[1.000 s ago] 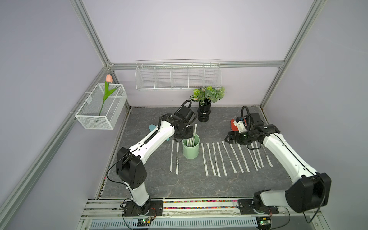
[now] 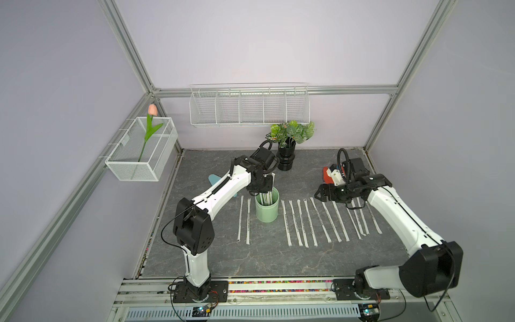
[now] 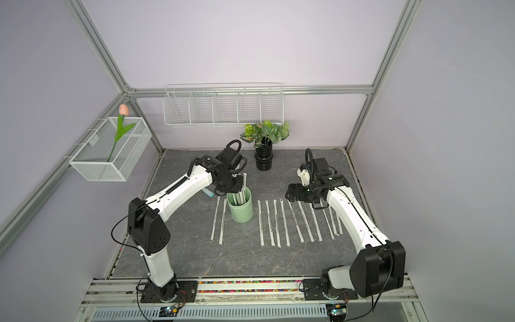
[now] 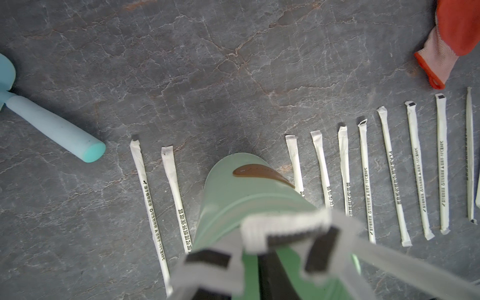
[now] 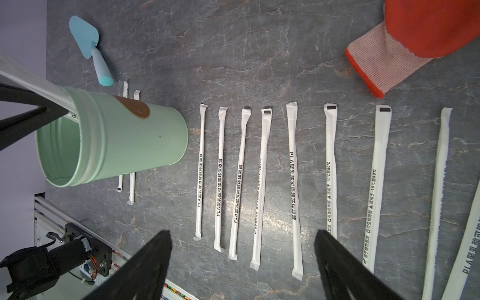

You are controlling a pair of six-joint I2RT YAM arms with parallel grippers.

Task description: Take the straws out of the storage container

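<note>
A green storage container holds several wrapped straws upright. My left gripper is down at its mouth among the straw tops; straw ends fill the bottom of the left wrist view, blurred, so whether the gripper is open or shut is hard to make out. Wrapped straws lie in a row to the right of the container, and a few more to its left. My right gripper hangs open above the right-hand row, near its back ends, with nothing seen between its fingers.
A red glove lies behind the right-hand row, a blue trowel at back left. A plant in a black vase stands at the back. The front strip of the table is clear. Wire baskets hang on the walls.
My left arm has shifted slightly, its elbow rising and the gripper edging rightward over the container. The right arm and the straws on the table look unmoved.
</note>
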